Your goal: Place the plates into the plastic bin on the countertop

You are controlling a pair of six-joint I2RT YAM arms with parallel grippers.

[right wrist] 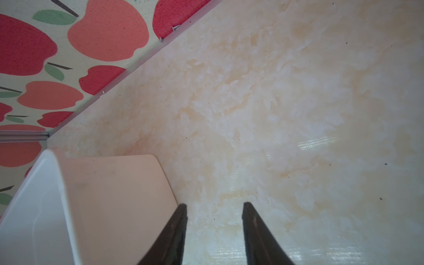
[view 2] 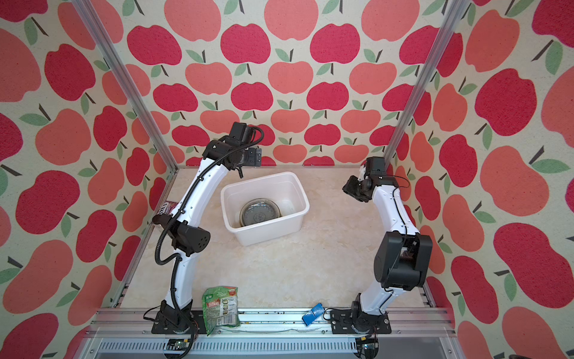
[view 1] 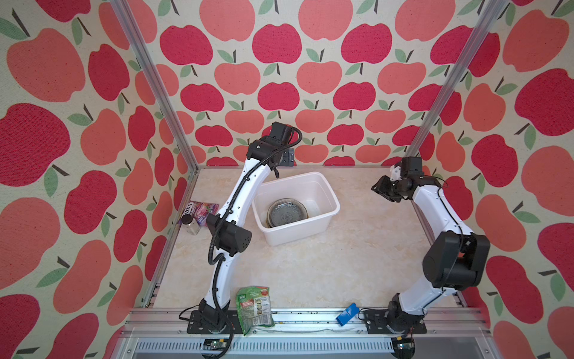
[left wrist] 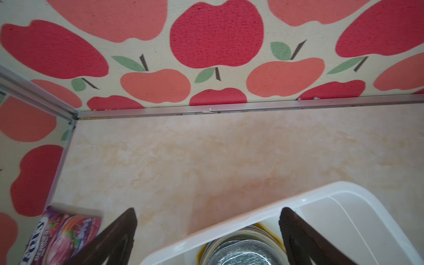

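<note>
A white plastic bin (view 1: 305, 224) stands at the middle of the countertop. Inside it, toward its left end, lie stacked plates (view 1: 287, 213), with a grey one on top and more rims showing beneath in the left wrist view. Above the bin's back edge hangs my left gripper, its fingers wide apart and empty; the plates (left wrist: 247, 254) show between and below them. Off to the bin's right, over bare countertop, my right gripper has its fingers part way apart with nothing between. The bin (right wrist: 114, 198) is left of it in that wrist view.
A colorful candy bag (view 1: 206, 212) and a small dark-lidded jar (view 1: 190, 225) sit at the left side. A green bag (view 1: 254, 308) and a blue item (view 1: 347, 314) lie at the front edge. The countertop (view 1: 370, 257) right of the bin is clear.
</note>
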